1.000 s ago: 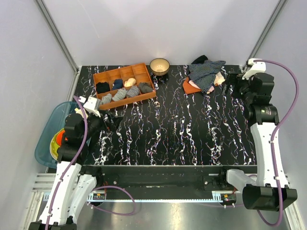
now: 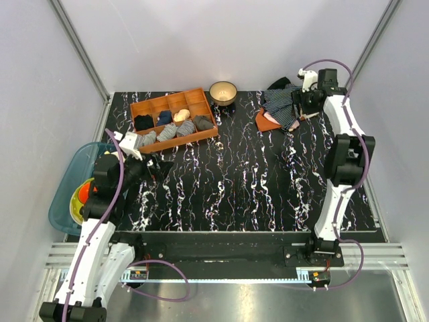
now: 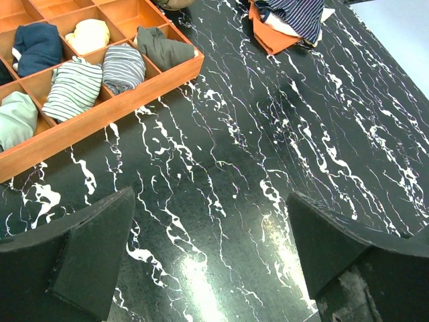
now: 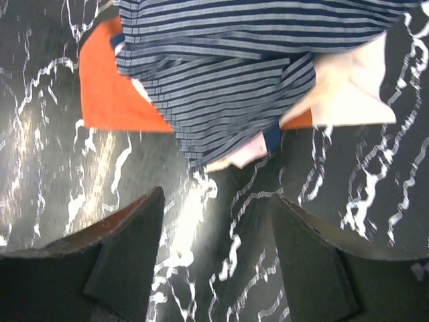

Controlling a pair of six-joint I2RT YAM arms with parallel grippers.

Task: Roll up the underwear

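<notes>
A pile of garments lies at the back right: navy striped fabric (image 4: 221, 100) on top, orange (image 4: 107, 80) and pale pink pieces (image 4: 345, 80) beneath. My right gripper (image 2: 298, 100) is over the pile; in the right wrist view its open fingers (image 4: 120, 261) stand just short of the striped fabric, nothing between them. My left gripper (image 2: 153, 171) stands open over the left of the table, with bare marble between its fingers in the left wrist view. Rolled garments sit in compartments of the wooden divider box (image 2: 188, 139).
A gold bowl (image 2: 223, 92) stands at the back between box and pile. A blue tub (image 2: 64, 188) with coloured items is beside the left arm. The middle and front of the black marble table are clear.
My right arm has extended forward and leftward, bringing its gripper from the table's right side over the garment pile. The left arm has not visibly moved.
</notes>
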